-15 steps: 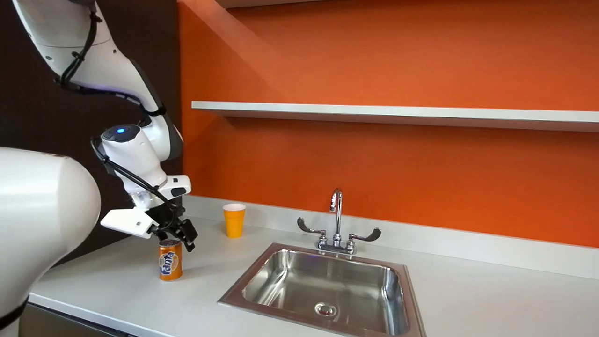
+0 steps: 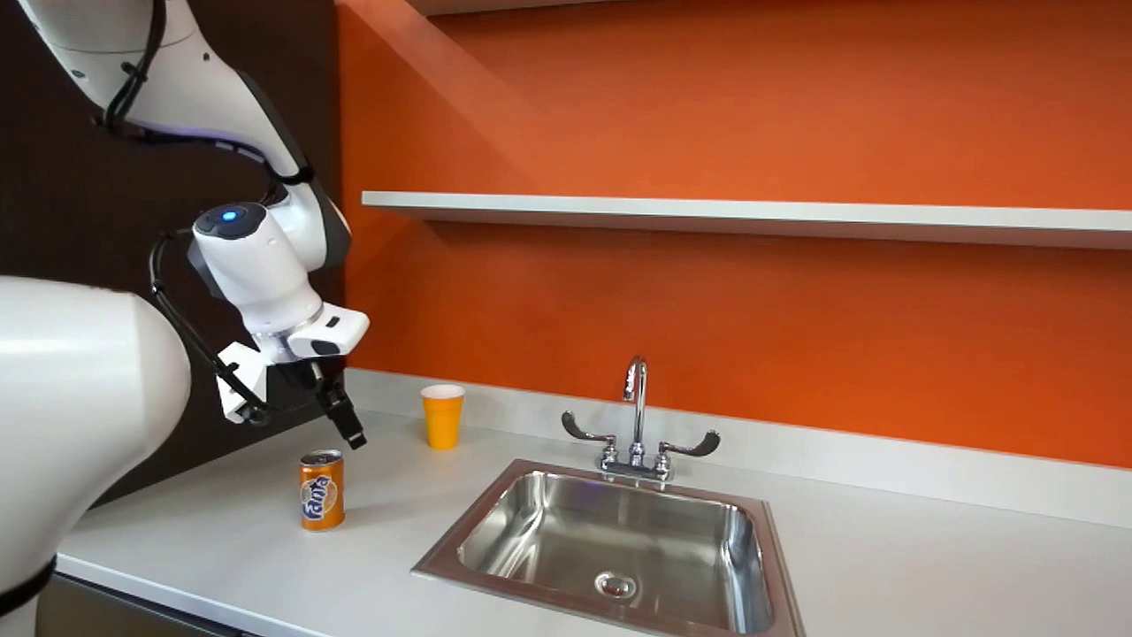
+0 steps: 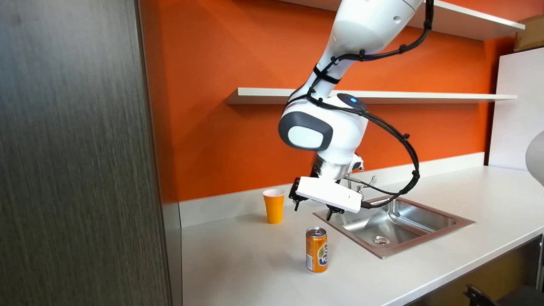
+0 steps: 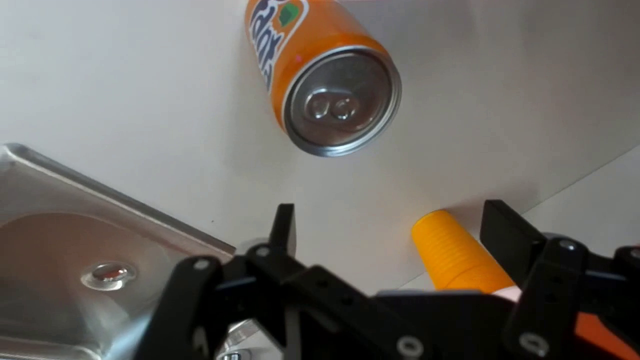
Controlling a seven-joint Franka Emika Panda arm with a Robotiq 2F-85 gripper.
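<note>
An orange Fanta can (image 2: pixel 321 497) stands upright on the counter, left of the sink. In the wrist view the can (image 4: pixel 342 96) shows its closed silver top, ahead of the fingers and apart from them. My gripper is open, with nothing held between its fingertips. It hangs in the air above the counter, higher than the can; in exterior view 2 the gripper (image 3: pixel 312 210) appears up and behind the can (image 3: pixel 316 250). Near the back wall a yellow cup (image 2: pixel 442 418) stands upright. Part of that cup (image 4: pixel 459 255) is covered by the right finger in the wrist view.
A steel sink (image 2: pixel 478 520) with a faucet (image 2: pixel 637 414) is set into the counter right of the can. Above runs a white shelf (image 2: pixel 743 211). A dark panel (image 3: pixel 76 153) closes off the left side. Counter space around the can is clear.
My gripper has risen away from the can's top, and the wrist has turned. The can and the cup stand where they were.
</note>
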